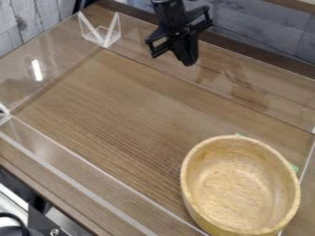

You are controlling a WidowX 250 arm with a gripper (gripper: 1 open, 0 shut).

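Observation:
The black gripper [180,48] hangs from its arm at the top centre of the view, over the back of the wooden table [110,120]. Its dark fingers point down and apart from each other, and nothing clear shows between them; how far they are open is hard to tell at this size.
A large round wooden bowl [240,184] stands at the front right, with small greenish items partly behind its right rim. A clear plastic V-shaped piece [101,28] is at the back left. The middle and left of the table are bare.

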